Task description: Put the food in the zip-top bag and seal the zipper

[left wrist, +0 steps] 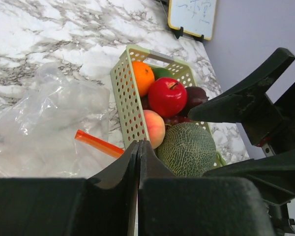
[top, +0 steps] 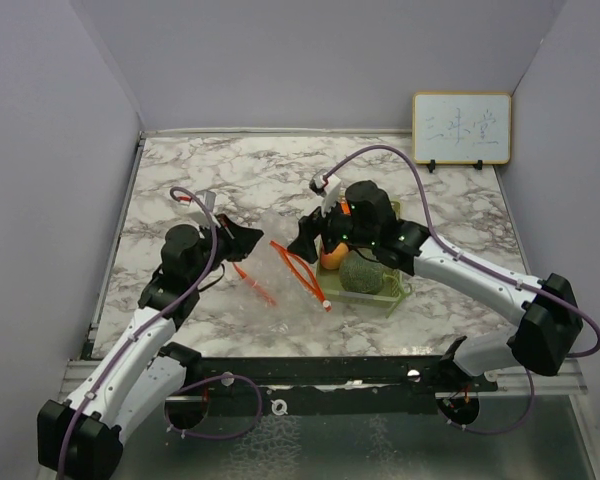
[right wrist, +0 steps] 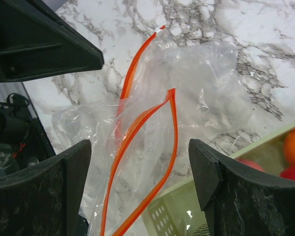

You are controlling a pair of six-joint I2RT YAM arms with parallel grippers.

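The clear zip-top bag [top: 285, 310] lies on the table with its orange zipper edge [right wrist: 132, 129] standing up in a narrow loop. My left gripper is shut with nothing between its fingers. Beyond its tips passes an orange strip [left wrist: 98, 143], outside the fingers. In the right wrist view, the left gripper's dark fingertips [right wrist: 91, 58] sit left of the loop, apart from it. My right gripper is open above the bag, the zipper loop showing in the gap, not gripped. Food fills the green basket [left wrist: 126, 96]: an orange [left wrist: 143, 77], red apple [left wrist: 167, 96], peach [left wrist: 154, 128] and melon [left wrist: 188, 149].
The basket stands just right of the bag, under the right arm [top: 460, 265]. A small whiteboard [top: 462, 128] is at the back right. Bare marble table [top: 230, 165] lies behind the bag.
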